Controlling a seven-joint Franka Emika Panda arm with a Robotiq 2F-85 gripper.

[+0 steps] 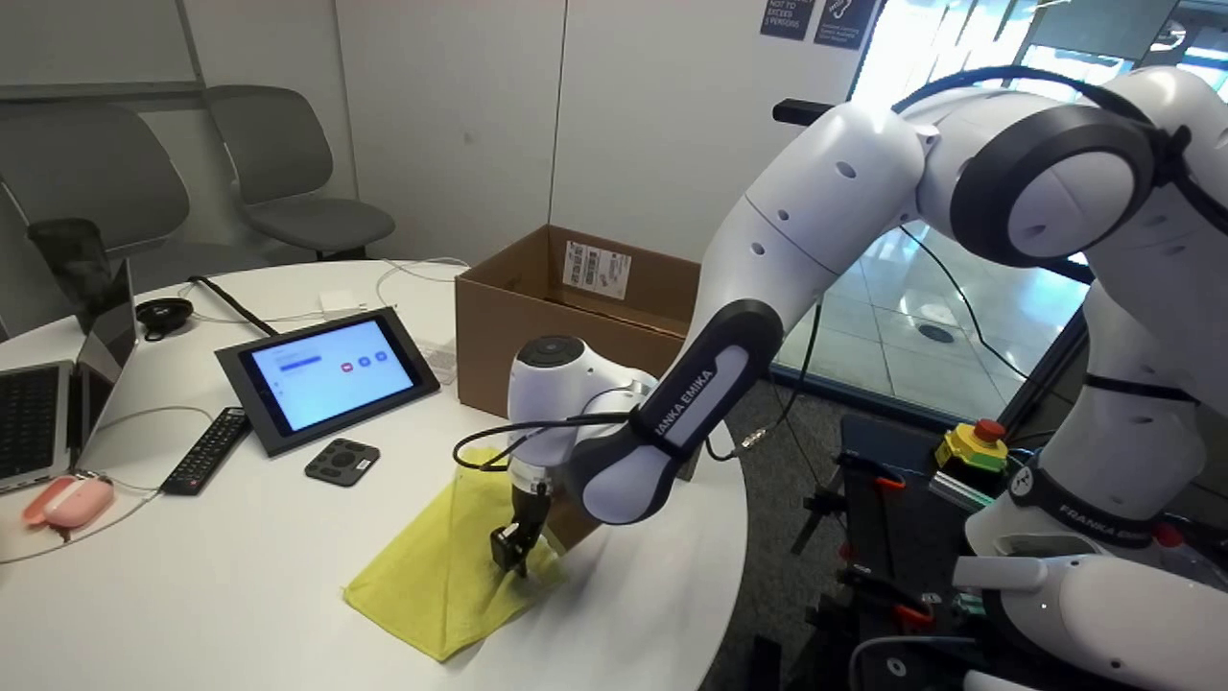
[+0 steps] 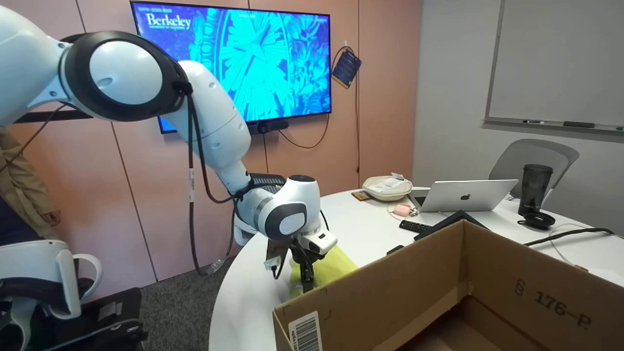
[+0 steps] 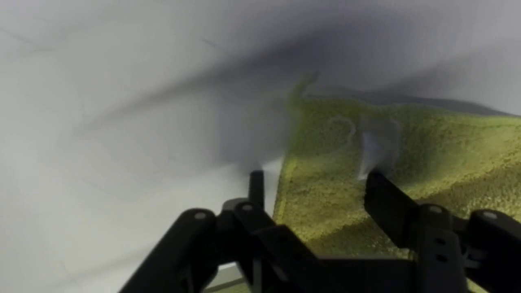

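A yellow cloth [image 1: 432, 582] lies on the white round table, its surface a little wrinkled near the gripper. My gripper points down at one corner of the cloth, its fingers part open. In the wrist view one black finger [image 3: 256, 188] is over bare table just beyond the cloth's edge, and the other [image 3: 386, 200] is over the cloth [image 3: 332, 190]. A pale tag or patch [image 3: 378, 146] shows on the cloth by that second finger. Nothing is seen gripped between the fingers. Whether the tips touch the cloth is hard to tell.
A brown cardboard box [image 2: 374, 298], open at the top, stands on the table close to the arm. Farther off are a tablet [image 1: 331, 374], a small black controller [image 1: 342, 462], a remote [image 1: 207, 450], a laptop [image 2: 468, 195] and a pink case [image 1: 69, 503].
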